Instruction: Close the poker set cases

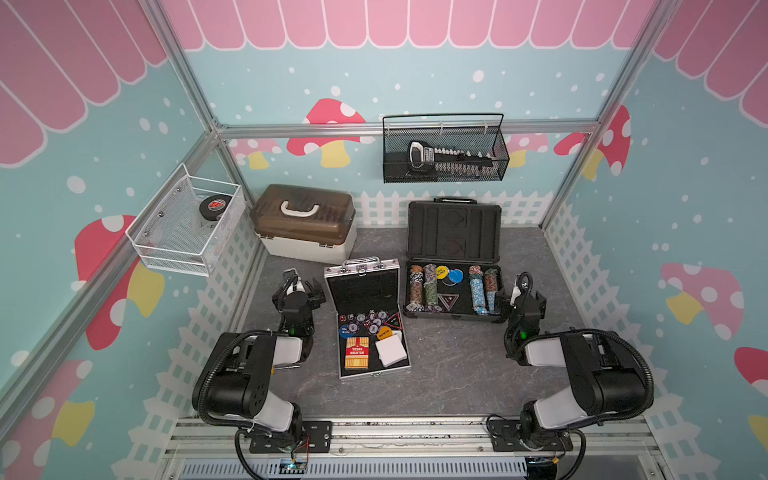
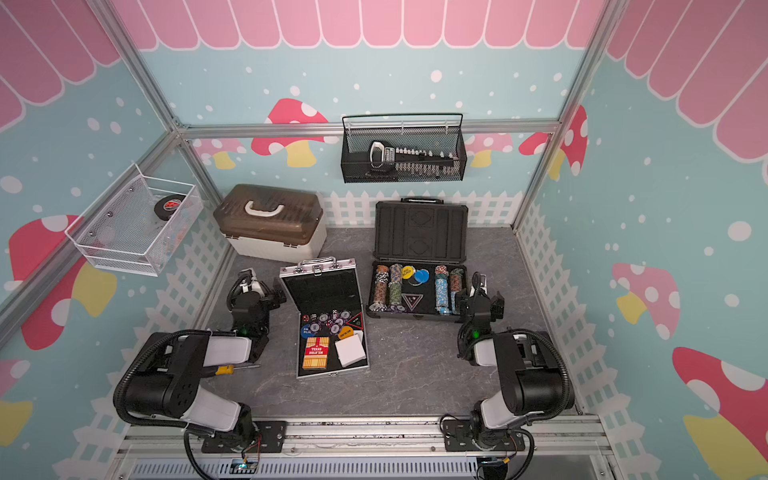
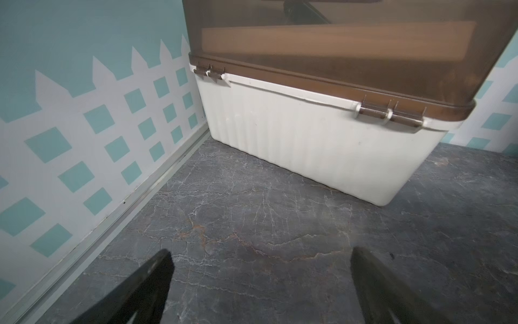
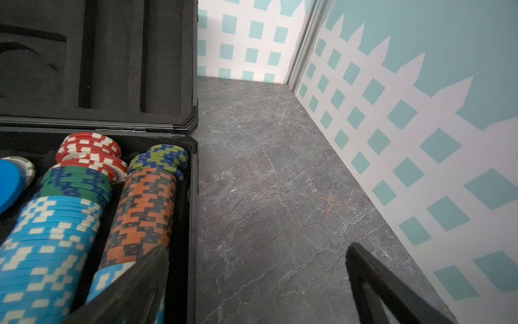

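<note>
A silver-edged poker case lies open at table centre-left, its lid raised toward the back. Inside are a card box, a white block, dice and loose chips. To its right, a larger black poker case also has its lid up, with rows of chips in the tray. My left gripper is open and empty, left of the silver case. Over the black case's right edge, my right gripper stands open; one finger overlaps the chips in the right wrist view.
A brown-lidded storage box sits at the back left, close to the silver case's lid. A black wire basket hangs on the back wall, a white one on the left. Bare table lies in front of the black case.
</note>
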